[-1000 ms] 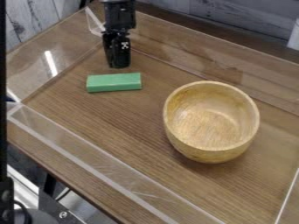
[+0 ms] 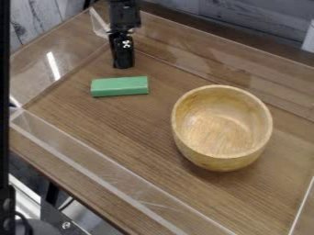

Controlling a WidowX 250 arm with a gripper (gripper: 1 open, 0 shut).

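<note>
My black gripper (image 2: 121, 53) is at the top left of the camera view, low over the wooden table; its fingers are dark and small, and their gap is hard to read in the picture. A green rectangular block (image 2: 119, 86) lies flat just below it, apart from it. A round, light wooden bowl (image 2: 221, 128) sits to the right, with nothing visible inside.
The wooden table (image 2: 123, 156) is clear in its lower middle and at the upper right. Clear strips run along its left and lower edges. A white object (image 2: 308, 37) shows at the top right edge.
</note>
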